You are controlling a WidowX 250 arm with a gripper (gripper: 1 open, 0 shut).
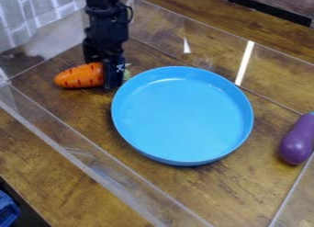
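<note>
An orange toy carrot [80,76] lies on the wooden table at the left, pointing leftward, its green top to the right beside the blue plate [182,115]. My black gripper [108,76] is low over the carrot's right end, at the plate's upper left. Its fingers are dark and partly overlap the carrot; I cannot tell how far apart they are or whether they hold it.
A purple toy eggplant [298,139] lies at the right edge. A blue object [6,210] shows at the lower left corner. Clear walls border the work area. The wood behind and below the plate is free.
</note>
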